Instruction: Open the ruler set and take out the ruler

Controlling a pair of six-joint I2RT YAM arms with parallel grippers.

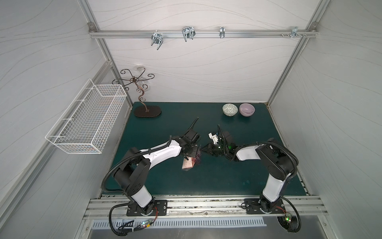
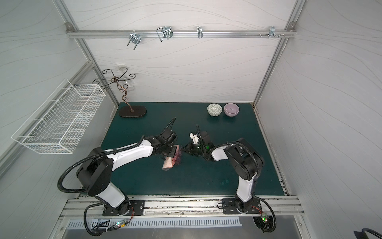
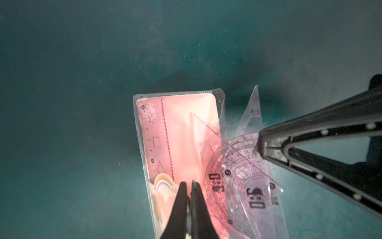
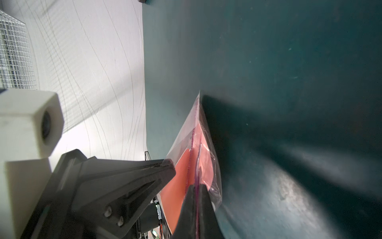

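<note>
A pink-backed ruler set pouch [image 3: 181, 143] is held up above the green table, a short ruler [image 3: 153, 135] at one side, with a clear protractor [image 3: 234, 167] and triangles partly outside on the other. My left gripper [image 1: 193, 153] is over the pouch, shut; in its wrist view its fingertips [image 3: 183, 191] rest over the pink backing. My right gripper [image 1: 203, 148] is just right of the pouch, shut on the clear plastic pieces, whose purple edge runs between its fingertips in the right wrist view.
A wire basket [image 1: 89, 119] hangs on the left wall. A metal stand [image 1: 147, 111] stands at back left, two bowls [image 1: 230, 109] at back right. The table around the pouch is clear.
</note>
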